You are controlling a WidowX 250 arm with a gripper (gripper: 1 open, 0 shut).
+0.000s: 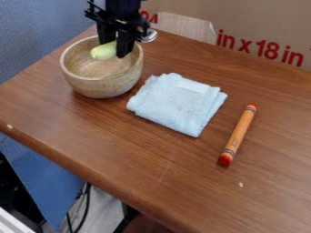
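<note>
My black gripper (115, 36) reaches down from the top of the view over a light wooden bowl (102, 77) at the upper left of the table. It is shut on a pale green, elongated object (105, 51), which hangs inside the bowl's rim at the back. The lower fingertips are partly hidden by that object.
A folded light blue cloth (176, 103) lies right of the bowl. An orange rolling-pin-like stick (238, 135) with red ends lies farther right. The wooden table (134, 164) is clear at the front; a cardboard panel (261, 23) stands behind it.
</note>
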